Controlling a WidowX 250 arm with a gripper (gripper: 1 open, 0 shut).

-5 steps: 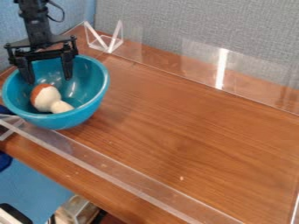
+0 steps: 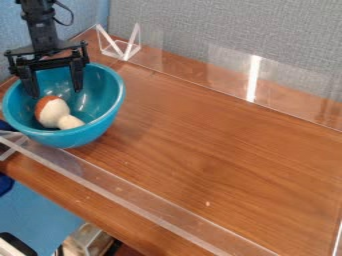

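Note:
A teal plastic bowl [image 2: 100, 120] sits at the left end of the wooden table. Inside it lies a rounded object [image 2: 55, 110], orange-red and pale, with a smaller pale piece [image 2: 70, 123] beside it. My black gripper [image 2: 51, 75] hangs over the back of the bowl with its fingers apart and reaching down inside the rim, behind the objects, nothing seen between them.
The table [image 2: 221, 170] is bare to the right. A clear plastic barrier runs along its front and back edges, with a transparent bracket [image 2: 119, 45] at the back left. A grey textured wall stands behind.

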